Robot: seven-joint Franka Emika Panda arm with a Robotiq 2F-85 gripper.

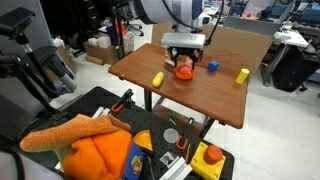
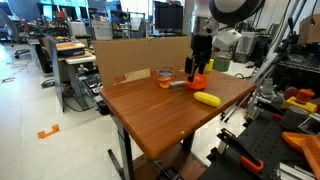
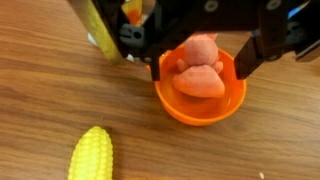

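Observation:
An orange bowl [image 3: 205, 117] rests on the wooden table, with a soft pink toy [image 3: 201, 82] lying inside it. In the wrist view my gripper is over the bowl, its fingers [image 3: 155, 70] spread to either side of the toy with visible gaps. Exterior view 1 has the gripper [image 1: 186, 52] just above the bowl [image 1: 184, 73], the toy a pinkish patch below it. From exterior view 2 the bowl [image 2: 197, 84] appears near the table's right part, under the arm; the toy is hard to make out there.
A yellow corn cob [image 3: 91, 155] lies on the table near the bowl. A blue object [image 1: 213, 66] and a yellow cylinder [image 1: 242, 76] stand farther right in exterior view 1. A small round container [image 2: 166, 77] sits near the back edge. The table's front is clear [image 1: 205, 100].

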